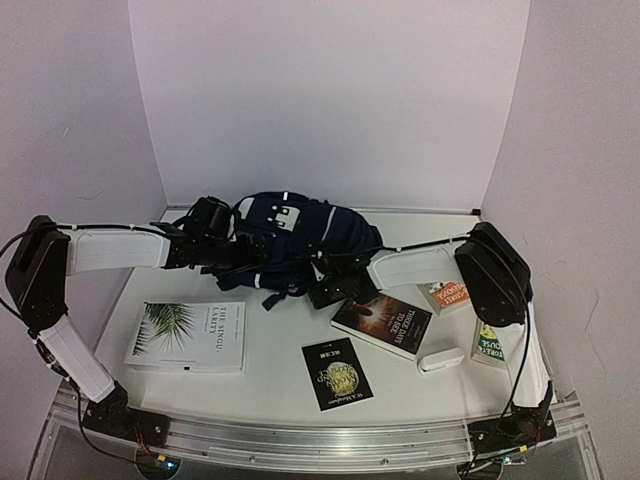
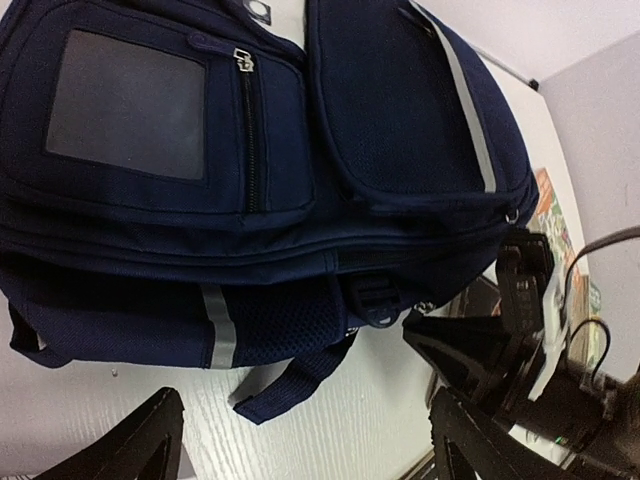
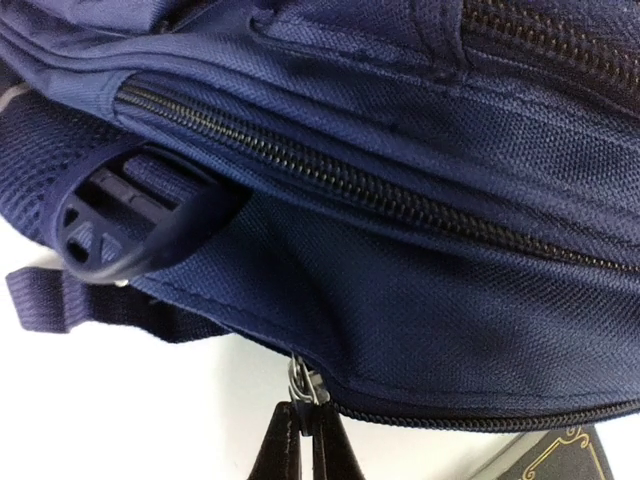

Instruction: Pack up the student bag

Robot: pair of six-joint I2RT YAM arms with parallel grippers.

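A navy backpack (image 1: 300,230) lies at the back of the table. My left gripper (image 1: 236,256) is over its left part; in the left wrist view its fingers (image 2: 140,445) stand wide apart above the bag and table. My right gripper is at the bag's lower edge, shut on the metal zipper pull (image 3: 300,378), where a zipper runs to the right along the edge. A buckle (image 3: 130,245) and a strap hang nearby.
On the table lie a white book (image 1: 185,335), a black booklet (image 1: 337,375), a dark book (image 1: 382,322), smaller books (image 1: 448,295) at the right, and a white case (image 1: 440,360). The front middle has small bare patches.
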